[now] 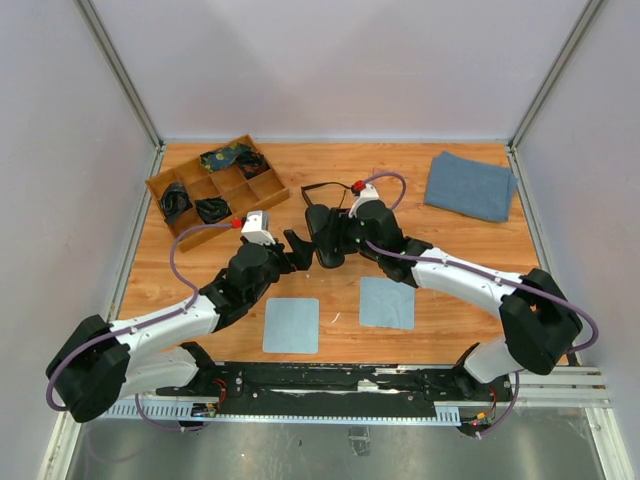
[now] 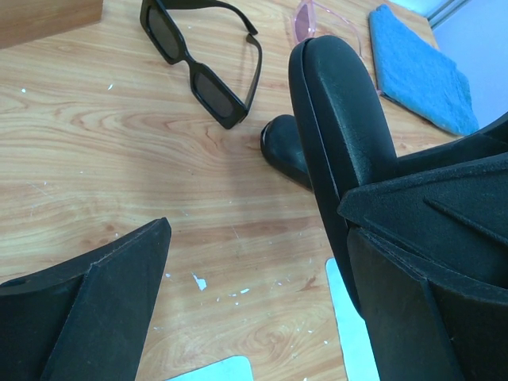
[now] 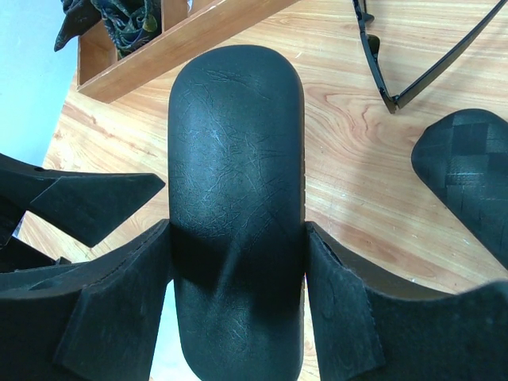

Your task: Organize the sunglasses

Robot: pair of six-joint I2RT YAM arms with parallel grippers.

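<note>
My right gripper is shut on a black glasses case [image 3: 236, 159], held near the table's middle. My left gripper is open beside it, the case's end [image 2: 337, 119] between or just at its right finger. Another dark case piece [image 3: 464, 175] lies behind. Black sunglasses [image 2: 214, 91] with open arms lie on the table behind the cases, and pink glasses [image 2: 305, 20] lie farther right.
A wooden compartment tray [image 1: 271, 186] with dark pouches stands at back left. A blue cloth [image 1: 470, 186] lies at back right. Two pale squares [image 1: 291, 325] lie at the front.
</note>
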